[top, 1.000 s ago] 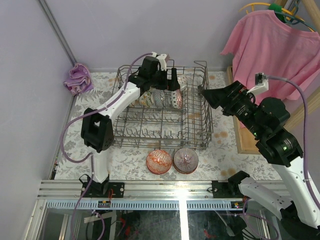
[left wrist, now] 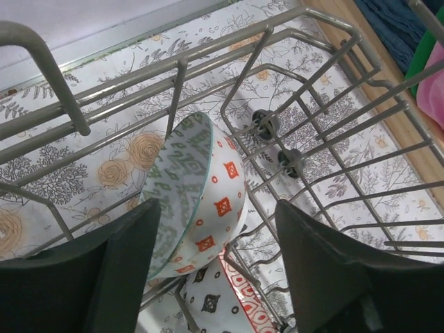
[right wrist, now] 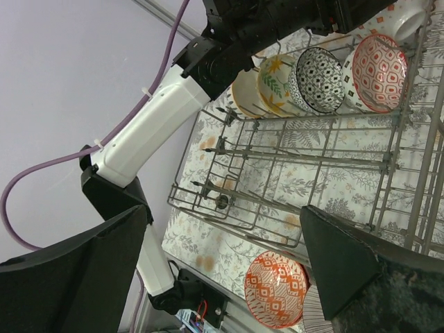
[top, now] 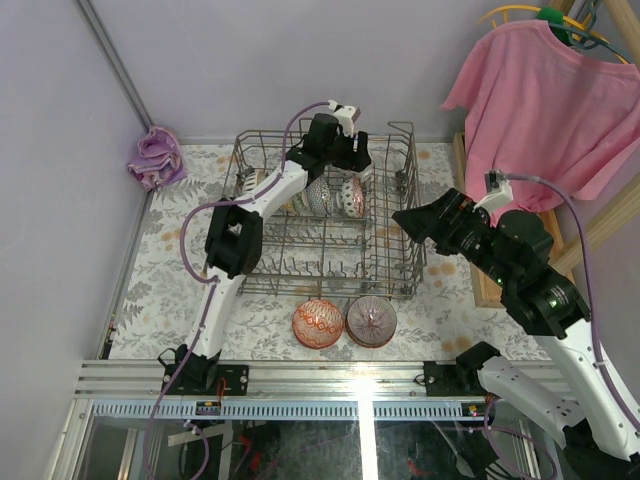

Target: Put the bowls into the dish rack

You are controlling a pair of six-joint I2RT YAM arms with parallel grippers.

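Note:
Several bowls stand on edge along the back of the wire dish rack. In the left wrist view, a white bowl with orange marks leans between the wires, framed by the fingers of my left gripper, which is part open and clear of it. Below it shows part of a red-rimmed bowl. The right wrist view shows a red bowl, a black-and-white bowl and a yellow-leaf bowl. An orange bowl and a greyish-pink bowl lie before the rack. My right gripper is open and empty, over the rack's right side.
A pink shirt hangs at the right over a wooden frame. A purple cloth lies at the back left. The rack's front half holds no bowls.
My left gripper has moved right along the back of the rack, over the rightmost bowl. My right arm has shifted slightly, its gripper a little lower and to the left. The bowls stay put.

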